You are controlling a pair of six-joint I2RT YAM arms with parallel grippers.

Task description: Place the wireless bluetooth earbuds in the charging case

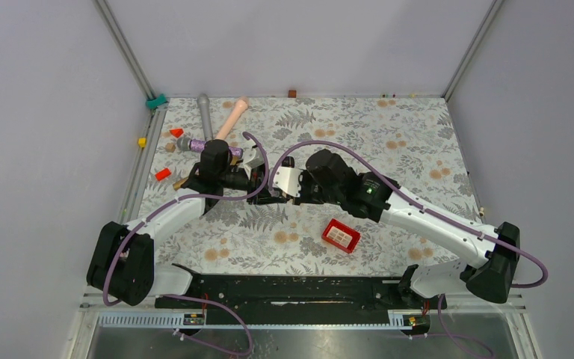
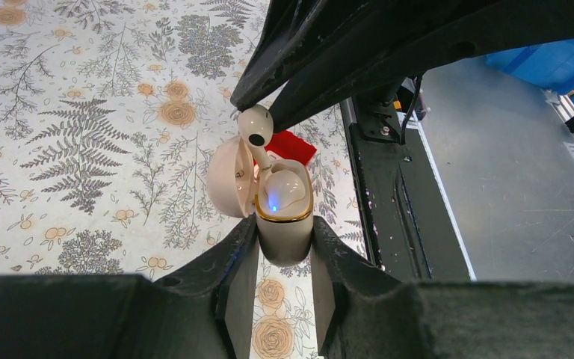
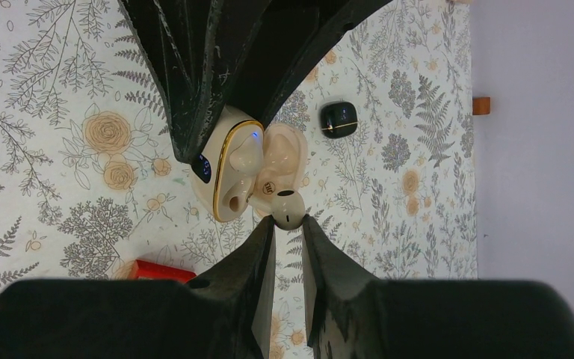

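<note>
The open white charging case [image 2: 284, 235], gold-rimmed with a blue light, is held in my left gripper. An earbud seat in it holds a white piece; the other seat looks empty in the right wrist view. The hinged lid [image 3: 288, 153] is flipped open. My right gripper is shut on a white earbud [image 3: 288, 206], whose stem reaches to the case beside the empty hole. In the top view both grippers meet at the middle, largely hidden by the arms.
A red box [image 1: 341, 235] lies front right of the grippers. A dark small case [image 3: 338, 120] lies on the patterned surface. Tools and small blocks [image 1: 162, 173] crowd the left side; the right side is otherwise clear.
</note>
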